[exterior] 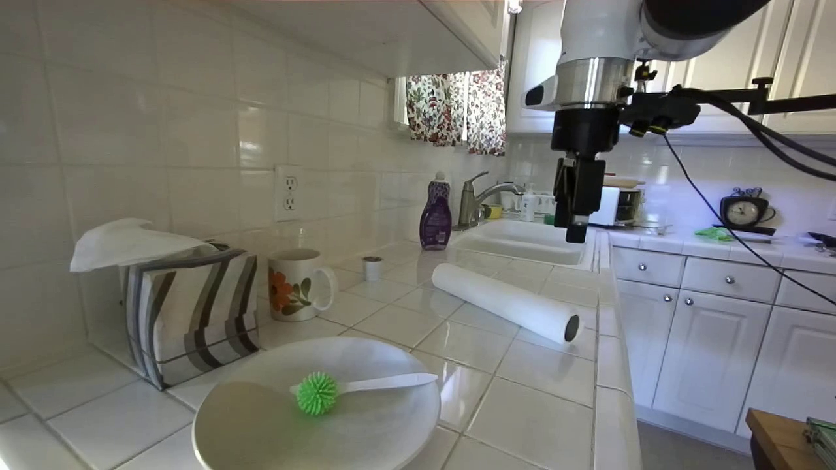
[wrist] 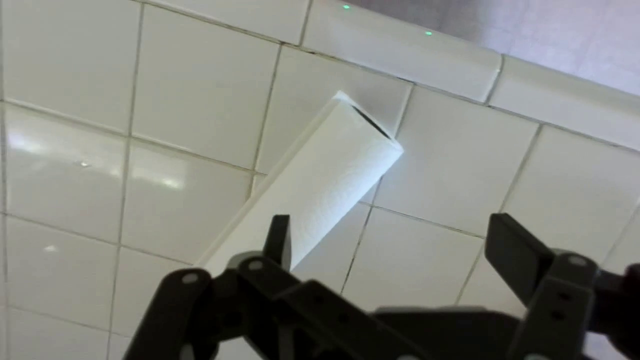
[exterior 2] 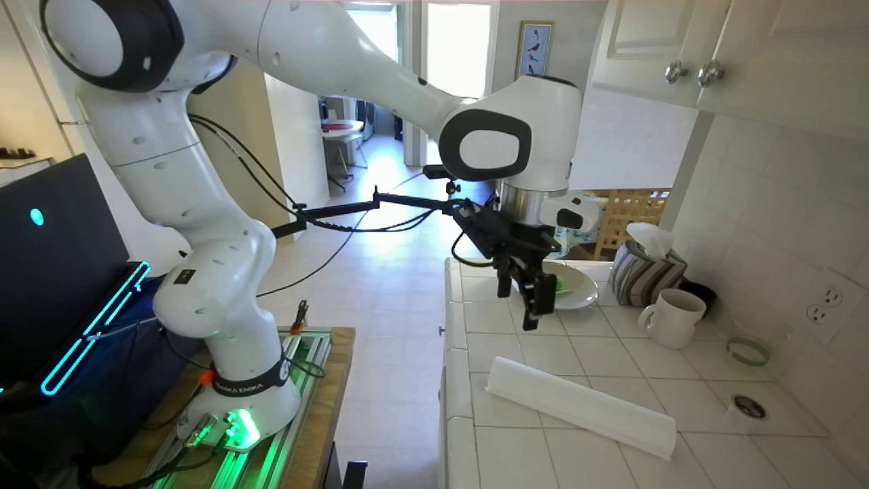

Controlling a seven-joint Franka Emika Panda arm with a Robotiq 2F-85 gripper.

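A white paper roll (exterior: 505, 300) lies on its side across the tiled counter. In the wrist view, one end of the roll (wrist: 324, 165) shows a dark hollow core, and its near part passes behind the left finger (wrist: 277, 240). My gripper is open, with the roll reaching toward the left side of its gap and bare tiles beyond. Exterior view 1 has the gripper (exterior: 576, 231) pointing down above the counter, clear of the roll. From the other side, the gripper (exterior 2: 521, 305) hangs higher than the roll (exterior 2: 582, 403), touching nothing.
A shallow bowl (exterior: 235, 427) holds a green-headed brush (exterior: 317, 393). Close to the wall stand a flowered mug (exterior: 291, 294), a striped tissue box (exterior: 200, 313), a small white cup (exterior: 372, 269) and a purple bottle (exterior: 435, 215). The sink (exterior: 517, 249) lies behind the roll.
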